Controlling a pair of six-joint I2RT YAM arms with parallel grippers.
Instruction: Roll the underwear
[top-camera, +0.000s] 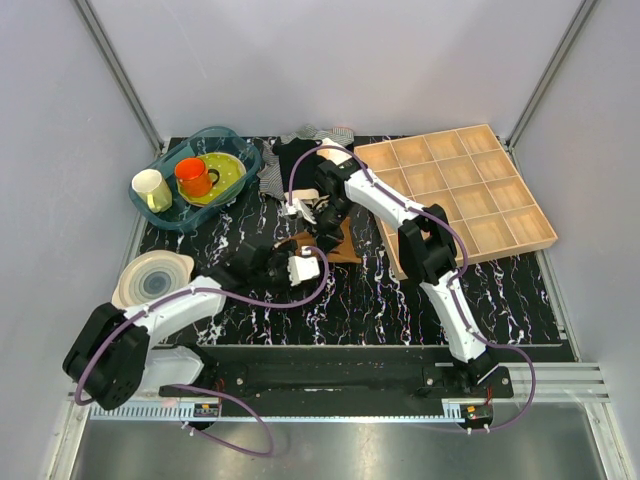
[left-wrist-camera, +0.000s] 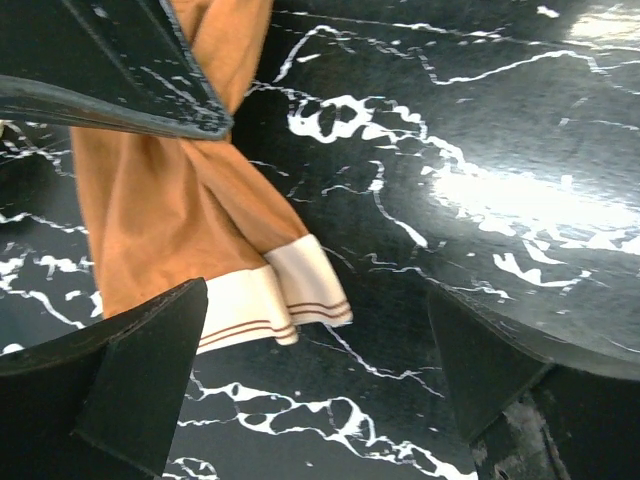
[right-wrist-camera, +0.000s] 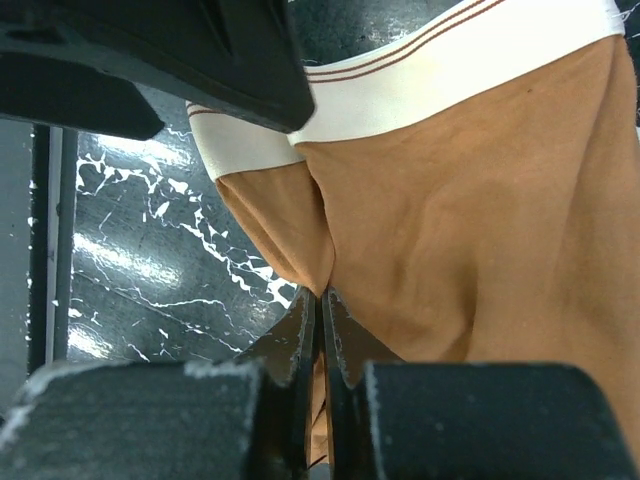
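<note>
Brown underwear with a cream, thin-striped waistband (left-wrist-camera: 240, 305) lies on the dark marbled table, partly covered by both arms in the top view. My right gripper is shut on a pinched fold of the underwear (right-wrist-camera: 480, 220), gathering the cloth at its fingertips. Over the waistband end, my left gripper stands open. In its own view the waistband corner lies between its spread fingers, nearer the left one, and they are not closed on it. Dark fingers of the left arm also show at the upper left of the right wrist view.
At the back left stands a teal basket (top-camera: 168, 213) with cups and a plate. Bowl-like lids (top-camera: 152, 279) lie at the left, folded clothes (top-camera: 295, 160) at the back, and a wooden compartment tray (top-camera: 470, 190) at the right. The front middle of the table is clear.
</note>
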